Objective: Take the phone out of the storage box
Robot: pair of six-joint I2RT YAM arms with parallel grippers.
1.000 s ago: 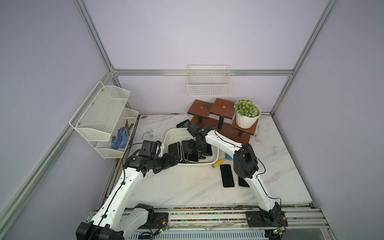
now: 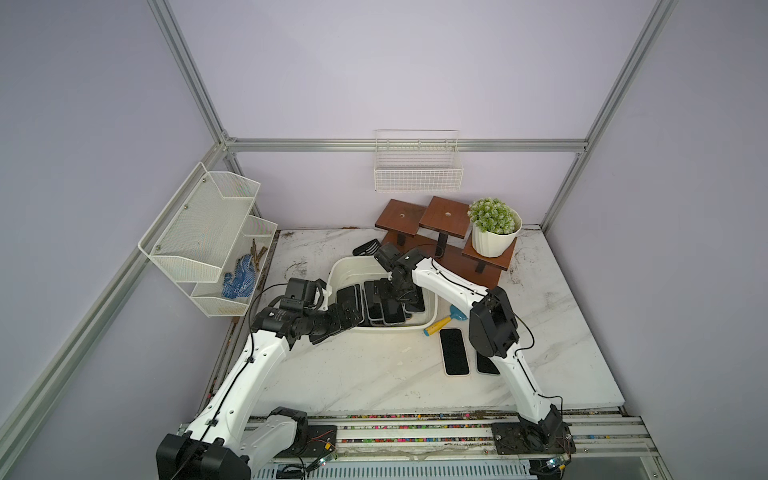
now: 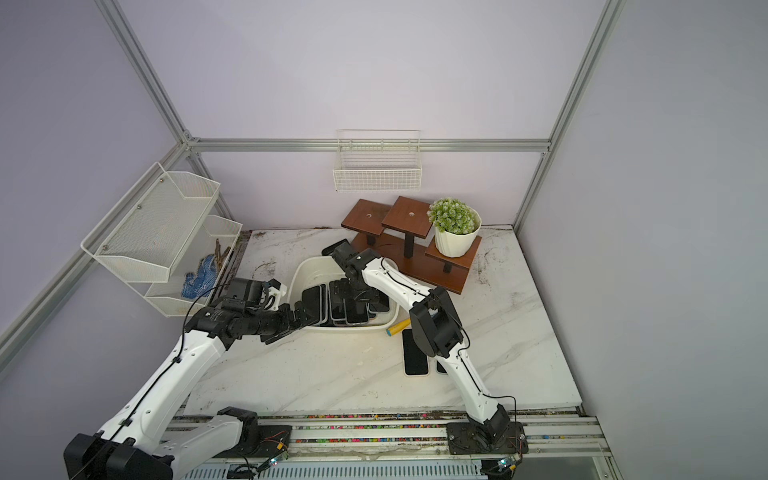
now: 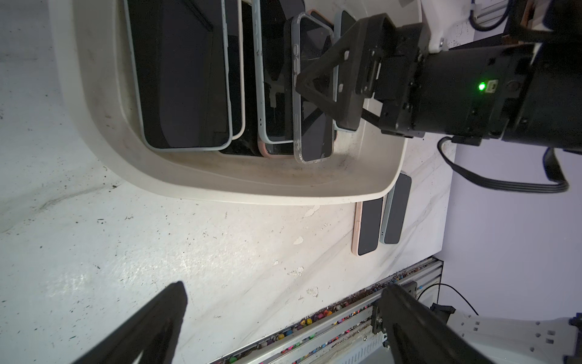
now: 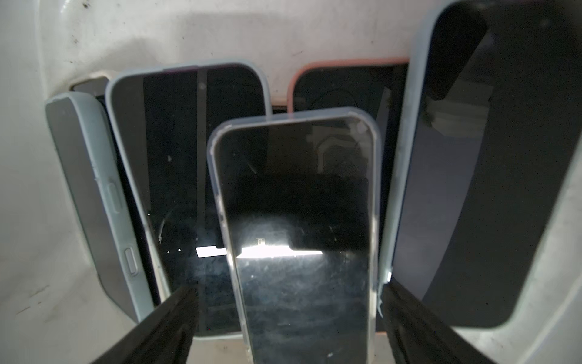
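Note:
The white storage box holds several dark-screened phones, lying side by side and partly overlapping. My right gripper reaches down into it, open. In the right wrist view a clear-cased phone lies on top of the others, its lower part between the two spread fingers with gaps at its sides. A larger pale-blue-edged phone lies to its right. My left gripper is open and empty over the table, just outside the box's front left; a big phone lies in the box near it.
Two phones lie on the table, one fully visible. A yellow-handled blue tool sits beside the box. Behind stand a brown stepped shelf and a potted plant. The front-middle table is clear.
My right arm has moved slightly right over the box. The middle phone in the box appears shifted slightly right. The left arm has barely moved.

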